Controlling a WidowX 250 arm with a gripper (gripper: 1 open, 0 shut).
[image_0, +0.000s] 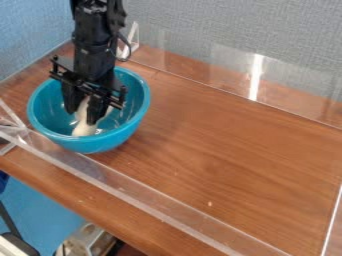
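A blue bowl (114, 135) sits on the left side of the wooden table. My black gripper (87, 100) reaches down from the top into the bowl, its fingers around a pale, elongated object (83, 125) lying inside. The gripper's tips are partly hidden by its own body and the object, though it appears closed on that object.
The wooden table (234, 160) is clear across the middle and right. Transparent barriers run along its back and front edges. A grey textured wall (254, 35) stands behind, and a blue floor with some hardware shows at the lower left.
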